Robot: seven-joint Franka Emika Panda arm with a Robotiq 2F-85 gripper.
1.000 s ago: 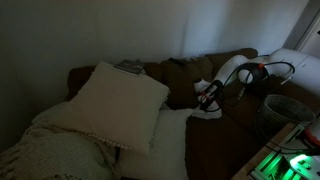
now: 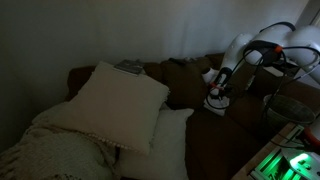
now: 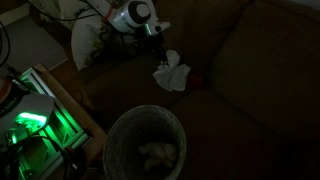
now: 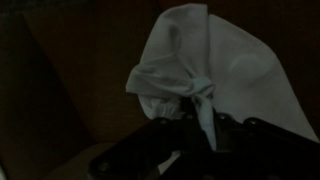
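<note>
A white cloth [image 4: 235,75] fills much of the wrist view, bunched up where the gripper pinches it. My gripper is shut on this cloth, and the fingertips are dark and partly hidden by folds. In exterior view 2 the white cloth [image 3: 172,73] hangs or rests at the brown sofa seat, just below the gripper [image 3: 158,58]. From exterior view 1 the cloth [image 2: 216,103] shows as a small pale patch under the arm; whether it is fully clear of the seat I cannot tell.
A round bin [image 3: 145,115] with pale crumpled cloth inside stands near the robot's base. Large cream pillows [image 2: 118,105] lie on the left of the brown sofa [image 2: 185,90]. The middle seat is partly covered by the white cloth and a white pillow. The room is dim.
The arm has risen and drawn back toward the right over the last second. The white cloth has moved slightly up and right with the gripper.
</note>
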